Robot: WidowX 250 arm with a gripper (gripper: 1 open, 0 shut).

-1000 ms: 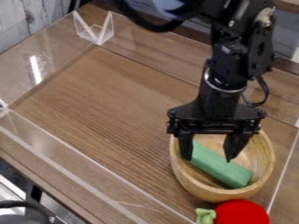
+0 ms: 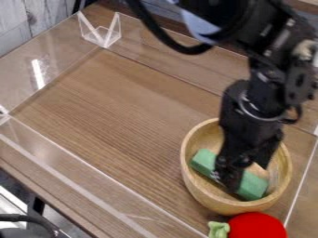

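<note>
My black gripper (image 2: 226, 149) is lowered over a light wooden bowl (image 2: 195, 182) at the lower right, its fingers open around the middle of a green oblong object (image 2: 248, 186) lying inside. The dark gripper body hides part of that object and the back of the bowl. Whether the fingertips touch it, I cannot tell.
A red round object (image 2: 258, 225) with a pale green piece (image 2: 218, 230) sits just in front of the bowl. A clear plastic piece (image 2: 100, 30) stands at the back left. The wooden table (image 2: 106, 112) is clear to the left.
The gripper has turned and come down lower into the bowl, over the green object, which now shows on both sides of it.
</note>
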